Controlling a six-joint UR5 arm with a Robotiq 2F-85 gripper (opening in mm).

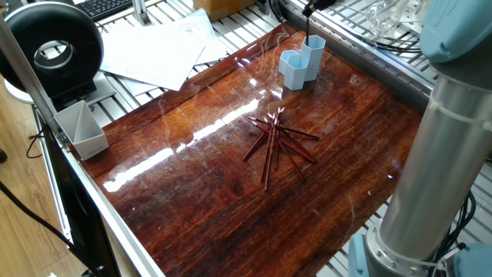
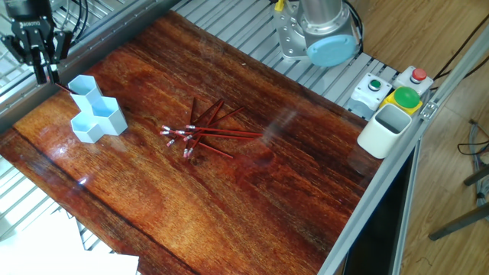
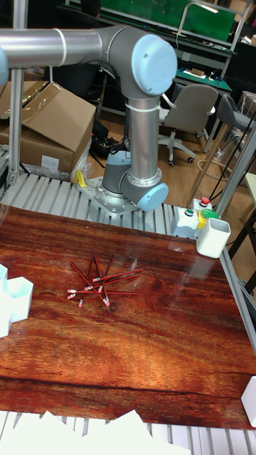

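Observation:
At the far left in exterior view 2, my gripper [image 2: 47,78] is shut on a dark red pencil [image 2: 67,88]. The pencil slants down to the far cup of a pale blue holder made of joined hexagonal cups [image 2: 98,114]. In exterior view 1 the same pencil [image 1: 307,29] stands nearly upright, its lower end at the mouth of the rear cup of the holder [image 1: 294,73]; how deep it reaches is hidden. Several more red pencils [image 1: 275,146] lie crossed in a loose pile on the table. Exterior view 3 cuts off the gripper and shows only part of the holder [image 3: 16,297].
A white square cup [image 2: 384,131] stands at the table edge near the button boxes [image 2: 370,90]. Another white container [image 1: 81,129] sits at the opposite edge. Paper sheets [image 1: 150,54] lie beside the table. Wide bare wood [image 1: 192,208] surrounds the pile.

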